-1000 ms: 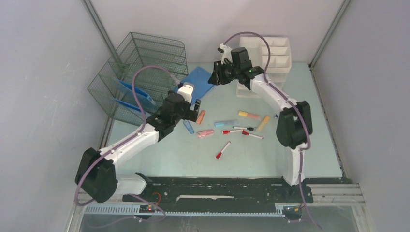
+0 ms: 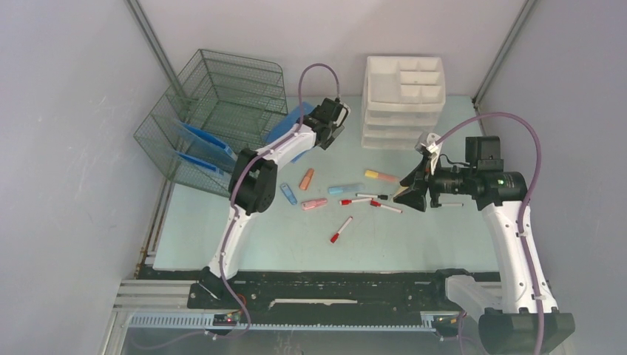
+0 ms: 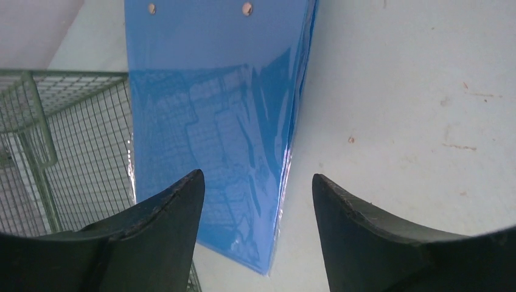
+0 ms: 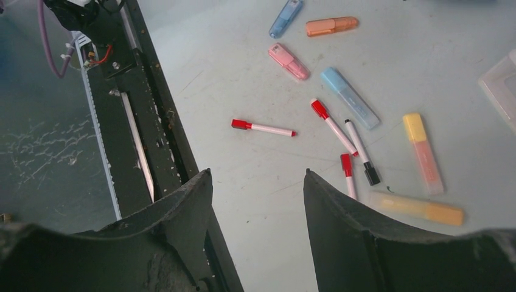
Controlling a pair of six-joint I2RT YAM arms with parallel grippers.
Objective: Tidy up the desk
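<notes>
My left gripper is open above a blue folder (image 3: 213,115) lying beside the wire rack (image 2: 229,74); nothing is between its fingers. The folder is partly hidden by the left arm in the top view. My right gripper is open over the right of the desk, above markers and highlighters: an orange one (image 4: 331,25), a pink one (image 4: 288,61), a blue one (image 4: 351,97), a yellow-pink one (image 4: 423,152), a yellow-orange one (image 4: 420,207) and several whiteboard markers (image 4: 271,130).
Blue folders (image 2: 205,144) stand in the rack at back left. A white drawer organizer (image 2: 403,103) stands at the back right. The front strip of the desk (image 2: 288,251) is mostly clear. Walls border the sides and back.
My left arm has swung back and inward over the loose folder. My right arm has retreated from the back centre to the right side of the desk.
</notes>
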